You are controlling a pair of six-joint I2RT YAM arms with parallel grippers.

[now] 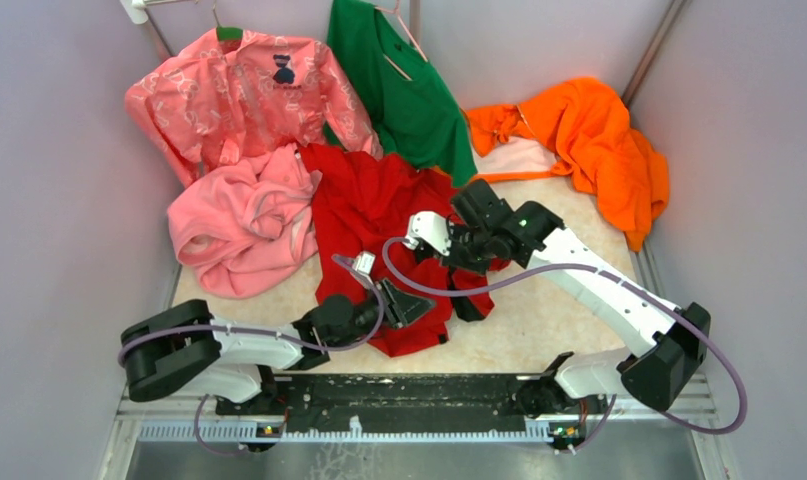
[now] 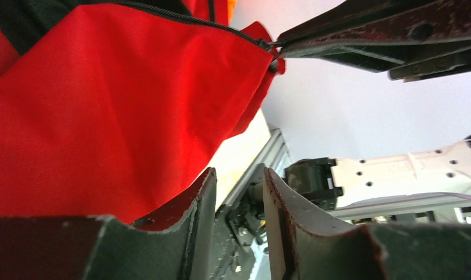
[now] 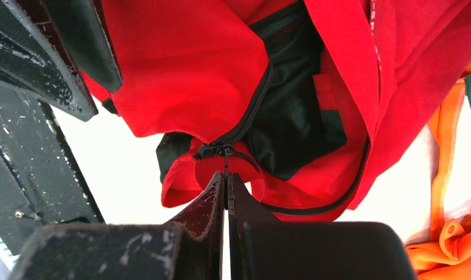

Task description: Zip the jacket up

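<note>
The red jacket (image 1: 364,200) lies rumpled in the middle, with dark lining and a zipper (image 3: 250,111) visible. My right gripper is shut at the zipper's lower end, around the dark slider and pull (image 3: 218,150); only something thin, if anything, is between its fingertips. In the left wrist view, that right gripper meets the zipper at the jacket's edge. My left gripper is part open below and left of it, nothing between its fingers, over the edge of the red fabric.
Pink garments (image 1: 239,225) lie left, a green top (image 1: 399,110) hangs behind, and an orange garment (image 1: 599,150) lies right. Bare tabletop (image 1: 559,330) shows at front right. The two grippers are close together.
</note>
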